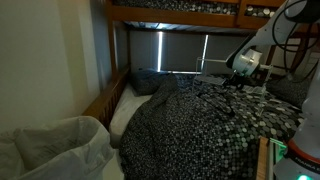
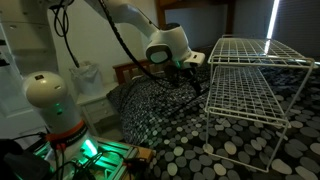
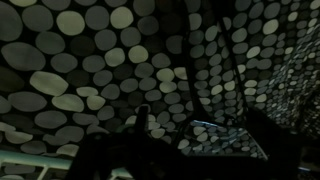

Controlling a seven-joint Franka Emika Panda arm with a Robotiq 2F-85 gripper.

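Note:
The gripper is open; its dark fingers stand apart at the bottom of the wrist view, and I see nothing held between them. Below and ahead of it lies a dark patterned bedcover (image 3: 90, 62) with grey and pale ovals. In exterior view 2 the white arm (image 2: 168, 46) reaches out over the bed beside a white wire rack (image 2: 262, 48). In exterior view 1 the arm's white wrist (image 1: 243, 62) is at the right, and its dark fingers are hard to make out against the cover.
Two shelves make up the rack, close to the arm's outer side. A white bin (image 1: 60, 150) stands at the front left in exterior view 1. Wooden bed rails (image 1: 104, 105) and an upper bunk (image 1: 190, 14) frame the bed. The middle of the cover is free.

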